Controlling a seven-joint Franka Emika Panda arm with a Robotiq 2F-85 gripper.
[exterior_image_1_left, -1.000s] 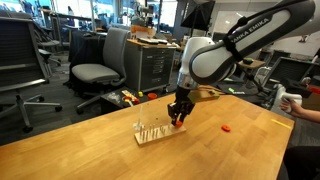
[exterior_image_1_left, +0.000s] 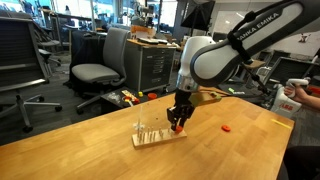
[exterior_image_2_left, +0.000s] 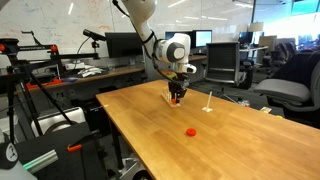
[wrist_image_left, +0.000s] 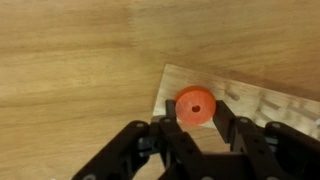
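A light wooden board with a row of pegs (exterior_image_1_left: 149, 138) lies on the table. At its end nearest the arm, my gripper (exterior_image_1_left: 175, 128) is low over the wood. Between the fingertips in the wrist view sits a round orange-red piece (wrist_image_left: 195, 105), seen from above, and the gripper is shut on it. Bare wood of the board (wrist_image_left: 180, 78) shows just beyond the piece. Whether a peg stands under the piece is hidden. Another red piece (exterior_image_2_left: 191, 133) lies loose on the table, apart from the board.
A thin white upright item (exterior_image_2_left: 208, 102) stands on the table beyond the board. Much of the wooden tabletop (exterior_image_1_left: 80, 150) is clear. Office chairs (exterior_image_1_left: 100, 62) stand behind the table edge.
The gripper and the red piece stay at the same end of the board, with at most a very slight shift. The loose red piece has not moved.
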